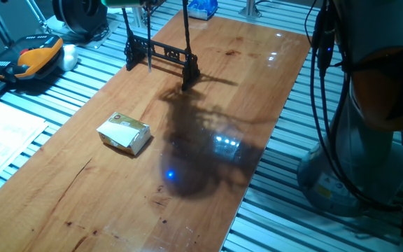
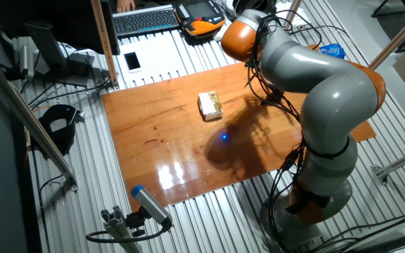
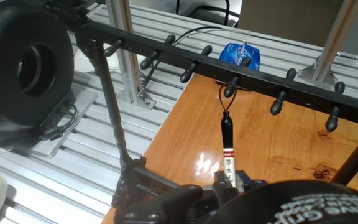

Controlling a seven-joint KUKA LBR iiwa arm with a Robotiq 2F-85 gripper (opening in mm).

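Note:
In the wrist view a brush (image 3: 227, 138) with a black end, a red band and a white lettered label stands upright. My gripper is at the bottom of that view, its fingertips close on both sides of the label, shut on the brush. The thin cord loop (image 3: 221, 98) at the brush's top overlaps a peg of the black rack (image 3: 185, 61); whether it is around the peg or in front of it I cannot tell. In exterior view 1 the brush's lower part (image 1: 150, 52) hangs between the posts of the rack (image 1: 166, 50), clear of the table.
A small white and gold box (image 1: 123, 133) lies on the wooden table (image 1: 54, 203). Beyond the rack a blue packet (image 3: 240, 55) sits near the table's end. The arm (image 2: 332, 105) stands along one long side; much of the tabletop is clear.

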